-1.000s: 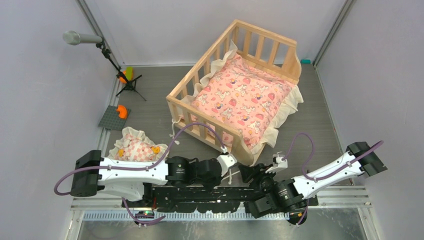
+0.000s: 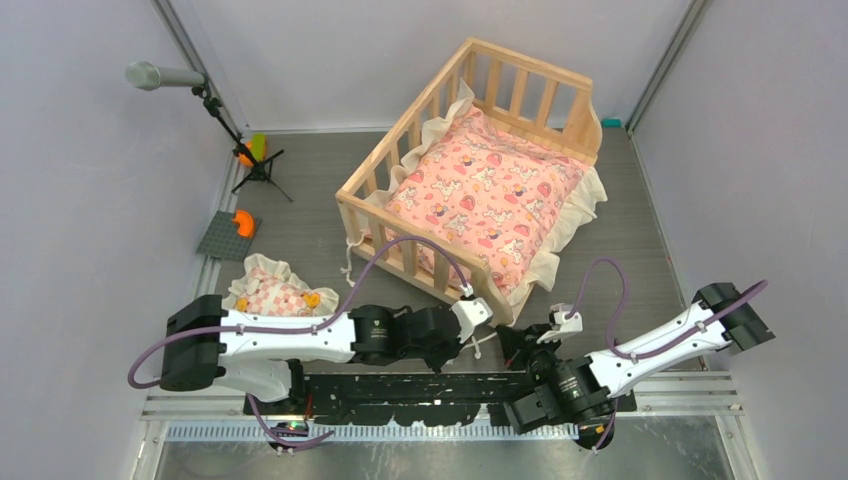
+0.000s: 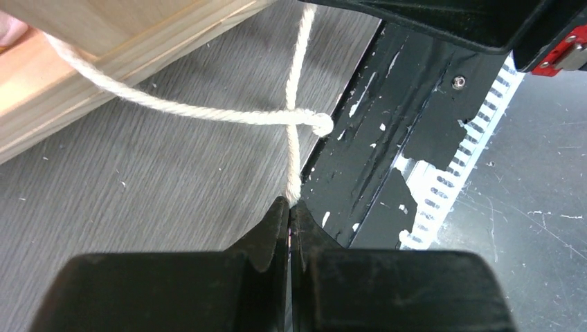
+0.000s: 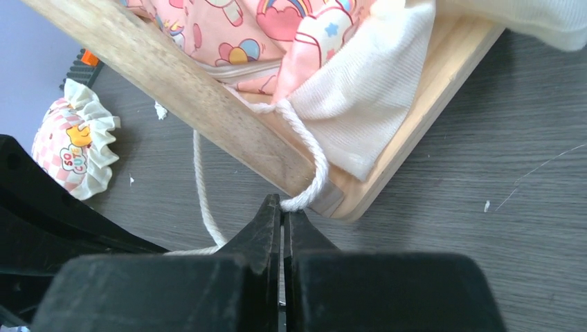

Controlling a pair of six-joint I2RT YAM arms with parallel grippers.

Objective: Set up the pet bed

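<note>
The wooden pet bed [image 2: 355, 195] holds a pink patterned cushion [image 2: 480, 190] with cream frill. A white cord hangs at its near corner. In the left wrist view, my left gripper is shut on one strand of the cord [image 3: 173, 107], which crosses another strand with a knotted end. In the right wrist view, my right gripper is shut on the cord [image 4: 311, 159] beside the bed's corner post. Both grippers are low at the front edge, close together.
A small frilled pillow [image 2: 275, 292] lies front left. A microphone stand [image 2: 258, 170] and a grey plate [image 2: 225, 237] with an orange piece stand along the left wall. Floor at right of the bed is clear.
My left gripper has shifted right and my right gripper slightly right and toward the back. The bed's near end has moved very slightly.
</note>
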